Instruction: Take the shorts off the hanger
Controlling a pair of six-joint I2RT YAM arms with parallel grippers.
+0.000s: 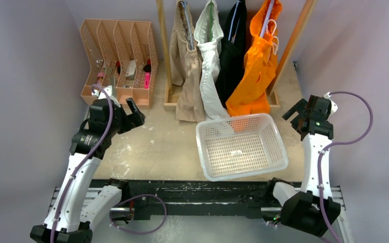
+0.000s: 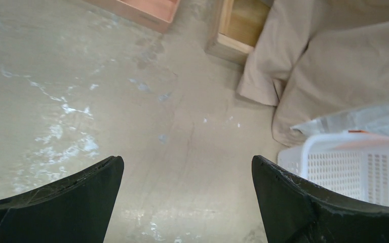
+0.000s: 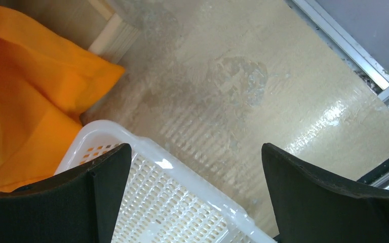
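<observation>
Several garments hang in a row on hangers at the back of the top view: beige shorts, a white garment, a black one and orange shorts with white drawstrings. A pale purple hanger shows in the orange waistband, and a blue hanger in the beige one. My left gripper is open and empty over bare table, left of the beige shorts. Right of the orange shorts and the basket, my right gripper is also open, nothing between its fingers.
A white perforated basket stands before the garments, touching or close to the hems. Wooden rack posts flank the row. A pink compartment organizer with small items is at back left. The table's left front is clear.
</observation>
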